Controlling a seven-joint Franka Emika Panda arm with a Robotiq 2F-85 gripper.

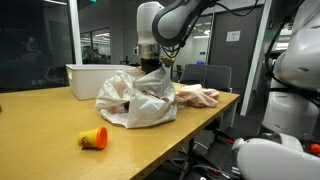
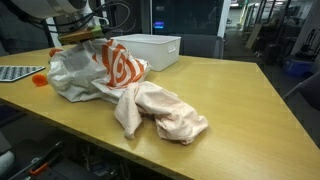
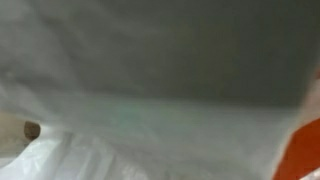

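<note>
A crumpled white plastic bag [image 1: 148, 102] stands on the wooden table, its upper part rising to the gripper. Its red-orange print [image 2: 120, 66] faces the second exterior view. At the bag's top is my gripper [image 1: 152, 64], open, coming down from the white arm above. Plastic partly covers the fingers, and their contact with the bag is hard to make out. Close up in the wrist view, a grey-white surface hides nearly everything, with wrinkled clear-white plastic [image 3: 70, 158] at lower left and orange-red [image 3: 300, 155] at the right edge.
A pale pink cloth [image 2: 158, 110] lies crumpled beside the bag. On the table's near part rests an orange-and-yellow cylinder [image 1: 93, 138] on its side. A white box [image 2: 150, 47] stands along the back edge. Much of the wooden table [image 2: 235, 100] is bare.
</note>
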